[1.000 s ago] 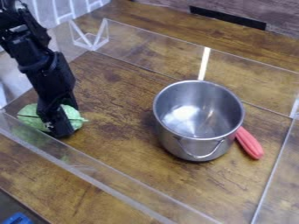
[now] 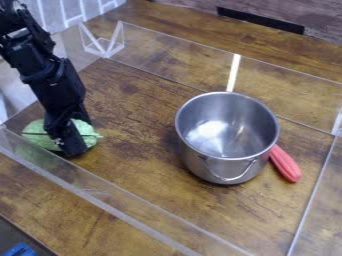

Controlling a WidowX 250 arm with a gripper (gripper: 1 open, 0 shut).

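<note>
My black gripper (image 2: 70, 138) is low at the left of the camera view, its fingers down on a light green crumpled object (image 2: 43, 134), shut on it; the gripper hides part of that object, which looks soft like cloth. A steel pot (image 2: 225, 135) with a handle stands upright on the wooden table (image 2: 147, 200), to the right of the gripper and apart from it.
A red long object (image 2: 286, 166) lies just right of the pot, partly hidden by it. Clear low walls border the work area. A blue object (image 2: 19, 249) sits at the bottom left corner. The table's middle is clear.
My gripper has shifted very slightly at the green object. The pot and red object have not moved.
</note>
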